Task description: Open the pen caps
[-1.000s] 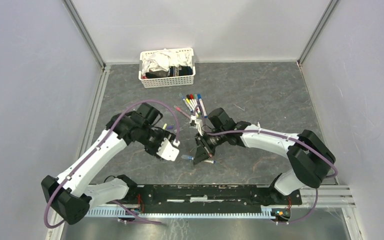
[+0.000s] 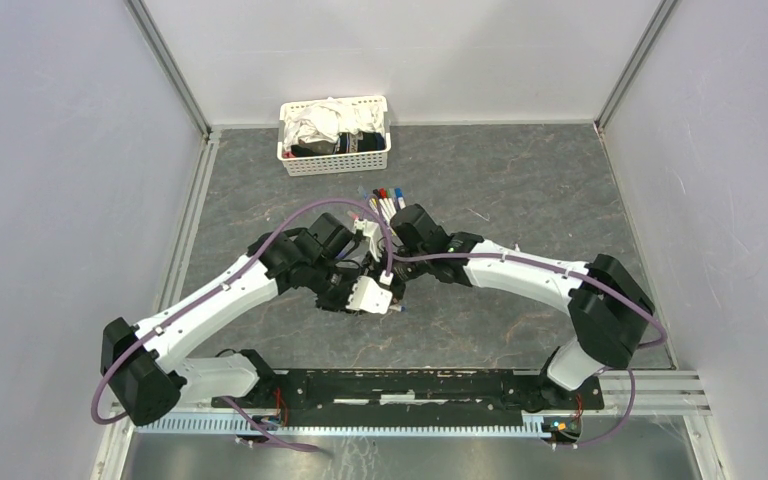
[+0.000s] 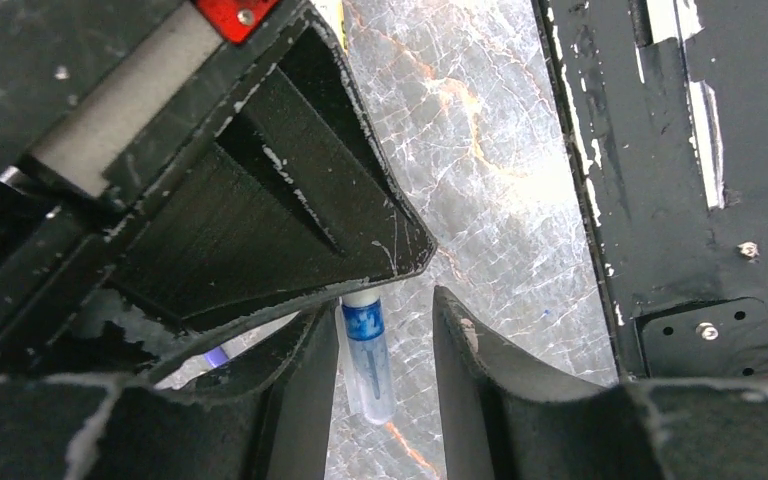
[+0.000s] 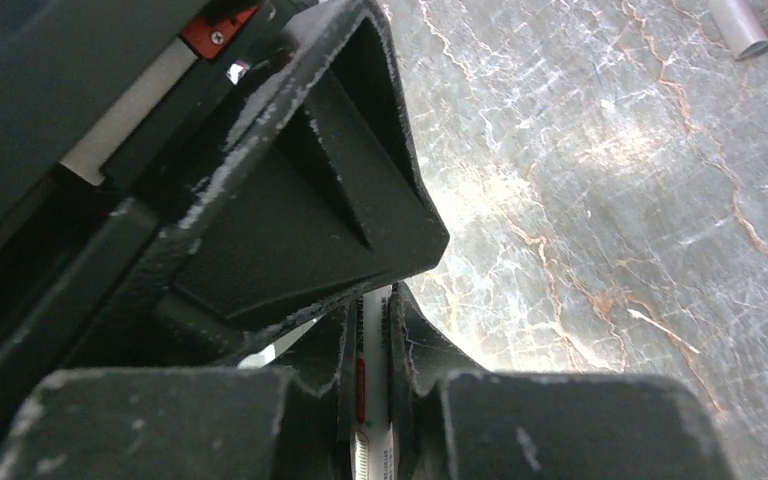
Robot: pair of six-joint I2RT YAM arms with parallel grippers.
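Observation:
In the right wrist view a slim white pen stands between the fingers of my right gripper, which is shut on it with a finger against each side. The left wrist view shows a clear pen cap with a blue band, a bit of white pen body above it. My left gripper is open around this cap, with a clear gap on its right side. From above, both grippers meet over the middle of the table and mostly hide the pen; a small blue pen end shows below them.
Several markers lie behind the grippers, partly covered by the arms. A white basket with cloth stands at the back. Purple cables loop over both arms. The table's right side is mostly clear.
Over the last second my left gripper has moved right and my right gripper left, so they now meet. The pen travelled left with the right gripper. The markers behind have become partly hidden.

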